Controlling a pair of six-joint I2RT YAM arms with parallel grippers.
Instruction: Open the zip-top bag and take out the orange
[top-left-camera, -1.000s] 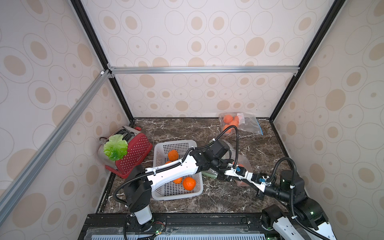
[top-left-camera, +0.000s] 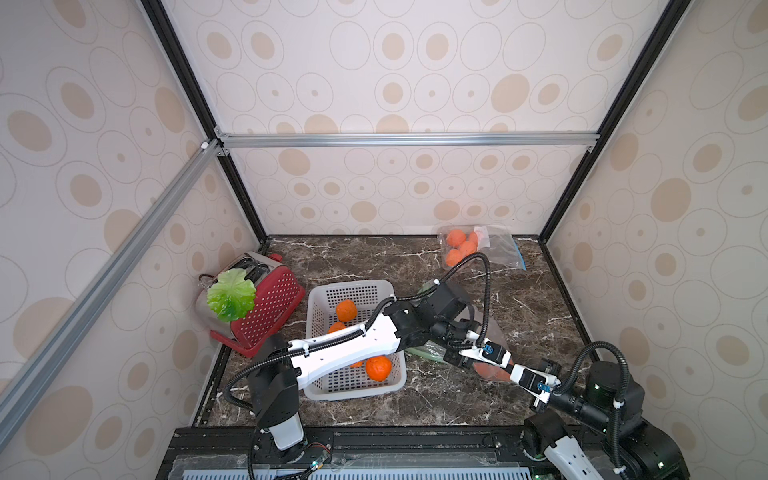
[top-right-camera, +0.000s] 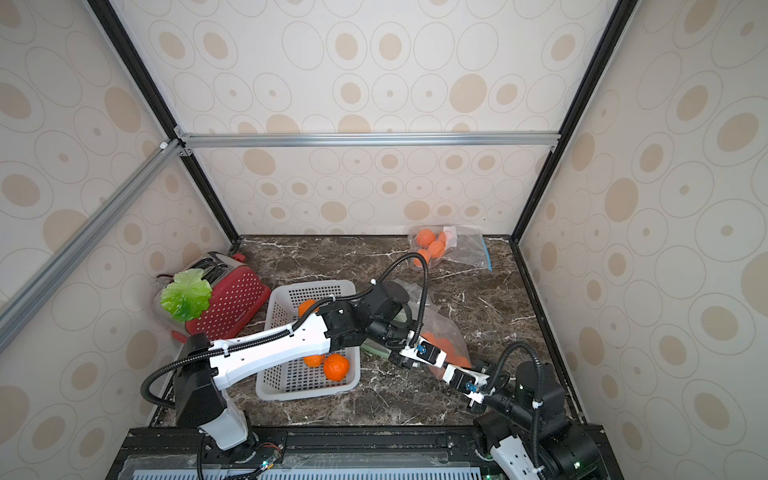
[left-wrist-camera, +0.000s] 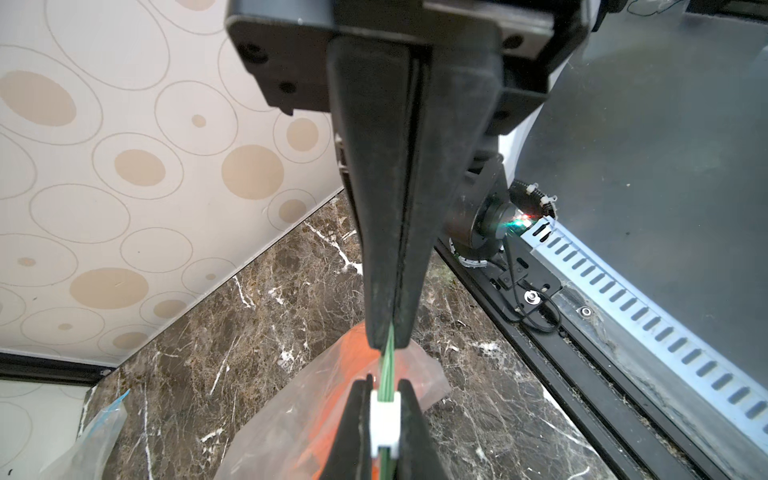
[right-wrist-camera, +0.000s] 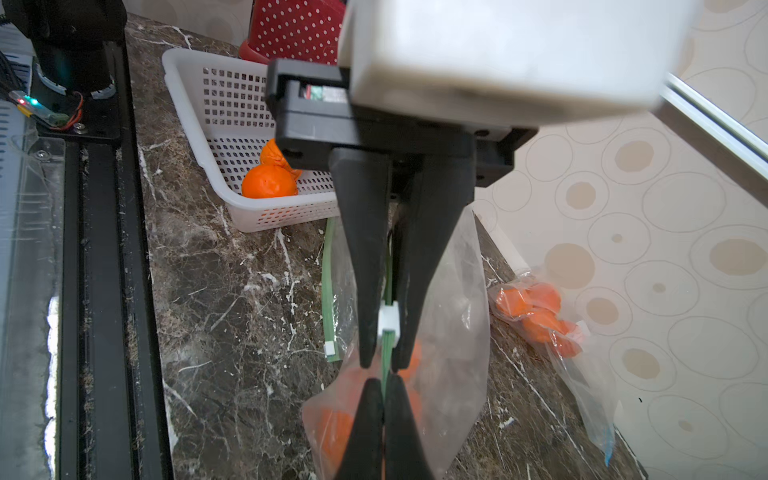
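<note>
A clear zip top bag (right-wrist-camera: 460, 320) with oranges inside hangs between my two grippers, its green zip edge drawn out in a thin line. In the left wrist view, my left gripper is shut on the white slider (left-wrist-camera: 385, 424) of that zip. Facing it, the dark fingers (left-wrist-camera: 376, 264) of the right arm pinch the green strip near its end. My right gripper is shut on this strip in its own view. How far the zip is parted cannot be made out. From above, the arms hide most of the bag.
A white basket (top-left-camera: 397, 390) with several loose oranges stands at left, beside a red dotted bag (top-left-camera: 276, 308). Another bag of oranges (top-left-camera: 461, 246) lies at the back right. A second green-edged bag (right-wrist-camera: 328, 296) lies near the basket. The middle rear table is clear.
Both grippers have shifted a little right and toward the front edge, the right one further. The oranges, the basket and the rear bag have stayed in place.
</note>
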